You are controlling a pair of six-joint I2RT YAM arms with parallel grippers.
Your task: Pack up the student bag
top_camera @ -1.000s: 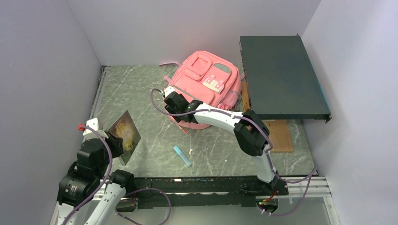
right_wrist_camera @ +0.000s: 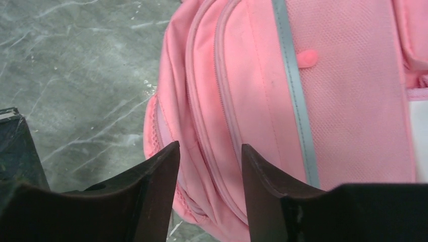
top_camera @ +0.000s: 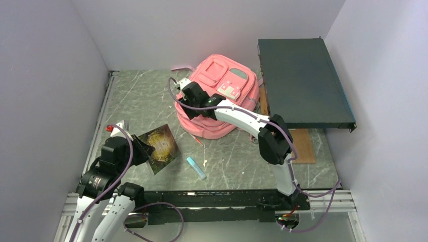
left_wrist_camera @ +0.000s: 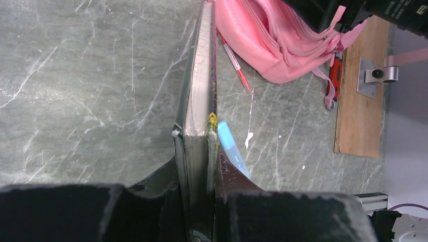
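Observation:
My left gripper is shut on a thin dark book, which is held edge-on in the left wrist view. The pink backpack lies at the back middle; in the right wrist view its zipped fabric fills most of the picture. My right gripper is over the bag's lower left part, fingers parted above the zippers. A red pen and a light blue item lie on the table between bag and front edge.
A dark raised panel stands at the right, with a wooden board beneath it. A red tool lies beside the bag near the board. The table's left back area is clear.
My left gripper has moved right with the book, toward the bag. My right gripper has moved slightly toward the back, over the bag.

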